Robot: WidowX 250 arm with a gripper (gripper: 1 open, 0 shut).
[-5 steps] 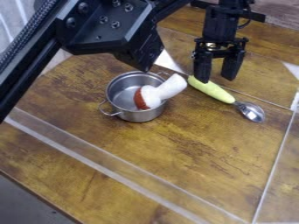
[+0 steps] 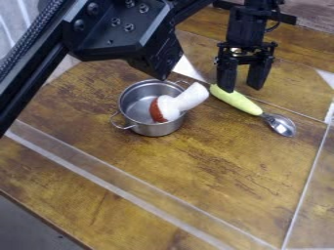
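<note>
My black gripper [image 2: 243, 76] hangs at the upper right of the camera view, fingers apart and empty, just above a pale yellow-green handled utensil [image 2: 235, 101] with a metal head [image 2: 280, 126] that lies on the table. To the left, a steel pot [image 2: 132, 101] holds a white cylindrical object [image 2: 183, 101] with a red-brown end [image 2: 162, 111], leaning on the rim.
The wooden table [image 2: 156, 186] is clear across the front. Pale strips run along its left front and right side. The arm covers much of the upper left, and a white piece lies behind the utensil, partly hidden.
</note>
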